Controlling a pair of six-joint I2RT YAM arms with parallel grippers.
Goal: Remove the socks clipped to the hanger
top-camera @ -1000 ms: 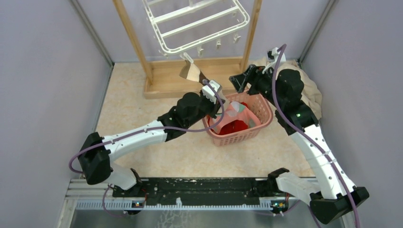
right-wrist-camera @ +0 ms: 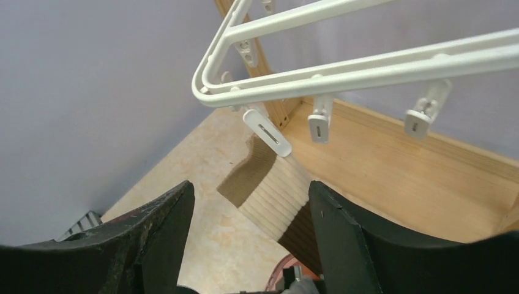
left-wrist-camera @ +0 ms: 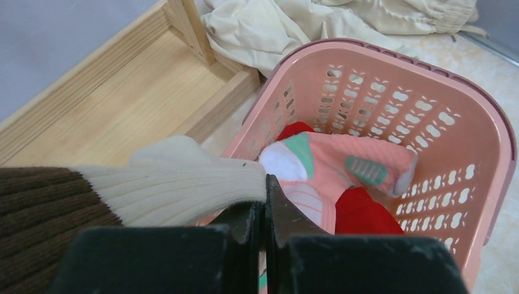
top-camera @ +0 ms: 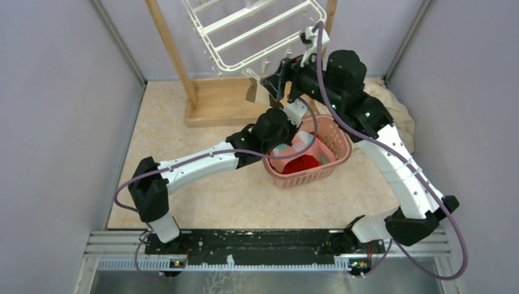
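A striped brown-and-cream sock (right-wrist-camera: 273,193) hangs from a clip (right-wrist-camera: 267,132) at the near corner of the white hanger (right-wrist-camera: 361,72). In the left wrist view, the sock's cream end runs between the shut fingers of my left gripper, and it is stretched slantwise toward the clip. My right gripper is open just below that clip. Its fingers (right-wrist-camera: 168,214) stand apart, with the sock seen between them and beyond; whether they touch it I cannot tell. From above, the right hand partly covers the sock.
A pink basket (left-wrist-camera: 497,131) holding pink and red socks stands under the left gripper. Two neighbouring clips (right-wrist-camera: 319,125) carry nothing. The hanger's wooden base (top-camera: 225,98) lies behind, with cream cloth (top-camera: 398,113) to the right. The table's left side is clear.
My right gripper has moved left and up to the clip. The left gripper has shifted right with the sock's lower end. The hanger and clipped sock end have swung slightly right.
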